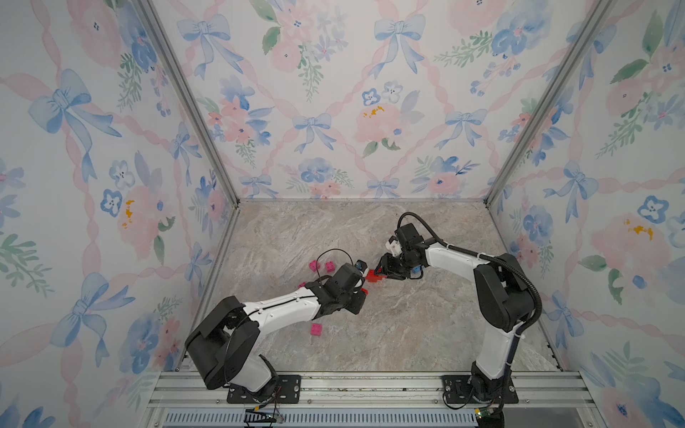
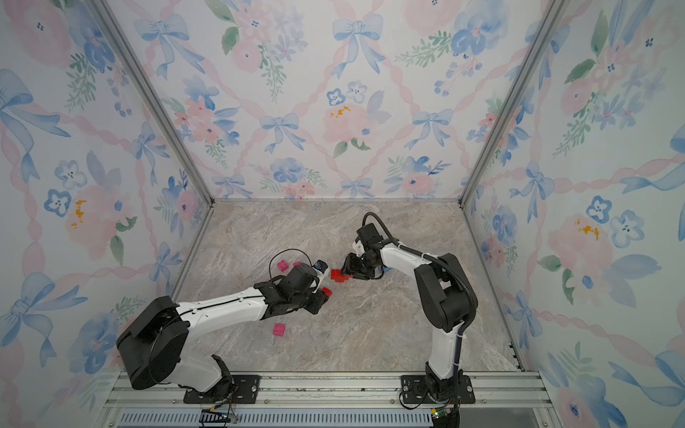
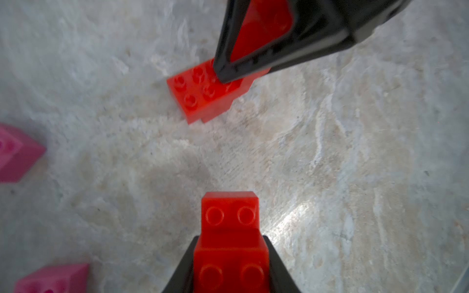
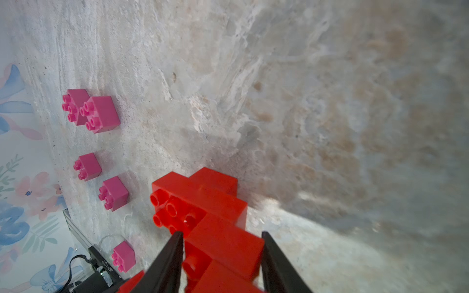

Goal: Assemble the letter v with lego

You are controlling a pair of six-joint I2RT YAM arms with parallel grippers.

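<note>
My left gripper is shut on a stepped piece of red bricks (image 3: 230, 211), studs showing, held above the floor. Across from it, my right gripper has its fingers on either side of a second red brick assembly (image 4: 197, 193). That assembly is low at the floor, with one brick offset under a longer studded one. Whether the right fingers press on it cannot be made out. In the top left view, the left gripper (image 1: 362, 291) is just left of and nearer the front than the right gripper (image 1: 385, 271); the two red pieces are apart.
Several pink bricks lie loose on the left side, among them one near the front (image 1: 316, 329) and a cluster (image 4: 92, 109). A blue object (image 1: 416, 270) is partly hidden behind the right gripper. The floor at the back and front right is clear.
</note>
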